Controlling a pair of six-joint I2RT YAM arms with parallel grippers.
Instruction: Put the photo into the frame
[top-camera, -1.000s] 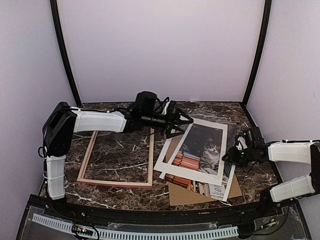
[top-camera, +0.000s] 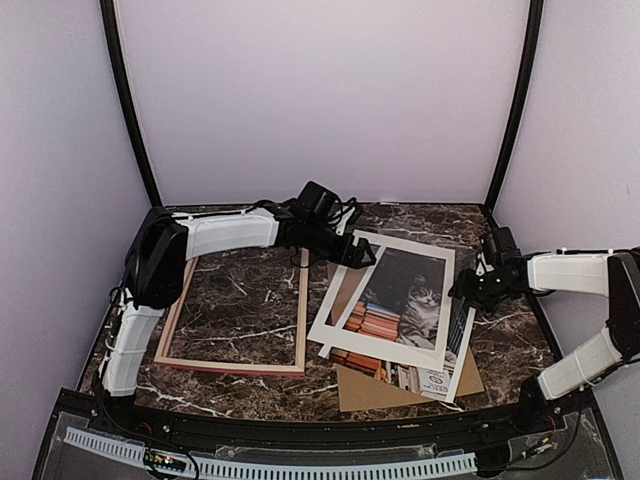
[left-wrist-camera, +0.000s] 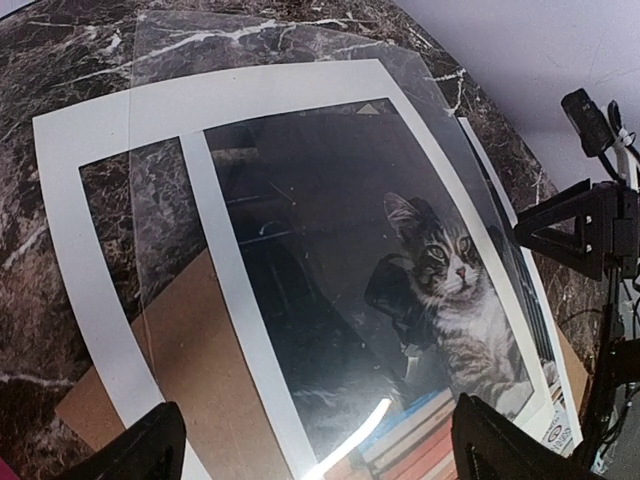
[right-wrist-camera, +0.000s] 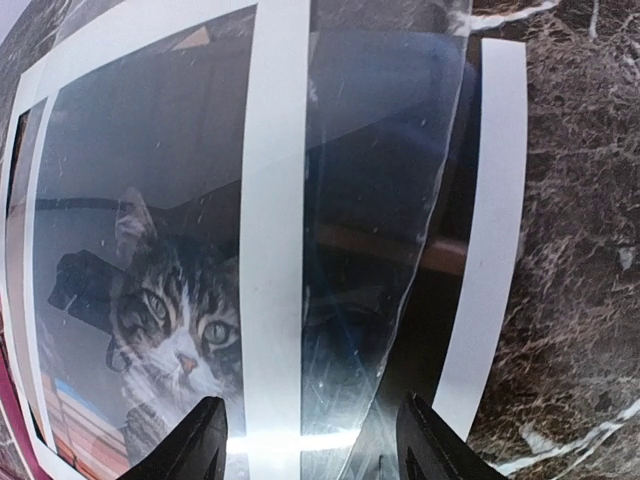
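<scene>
The photo (top-camera: 404, 300), a cat beside books, lies on the right half of the table under a white mat (top-camera: 418, 245). A clear sheet (left-wrist-camera: 160, 45) rests over both, offset from the mat. To the left, the wooden frame (top-camera: 302, 320) lies flat, marble showing through its opening. My left gripper (top-camera: 362, 252) is open above the mat's upper left part; its fingers (left-wrist-camera: 490, 440) hold nothing. Over the right edges of mat and sheet, my right gripper (top-camera: 464, 290) stands open, its fingers (right-wrist-camera: 205, 440) apart and empty.
Brown backing board (top-camera: 362, 393) sticks out beneath the photo stack at the front. A white strip (right-wrist-camera: 490, 220) borders the photo's right side. Bare marble (top-camera: 510, 350) shows at the right; walls close in the back and sides.
My left gripper moved right and away from the front edge. The right gripper has shifted slightly toward the back. Photo, mat and frame have not moved.
</scene>
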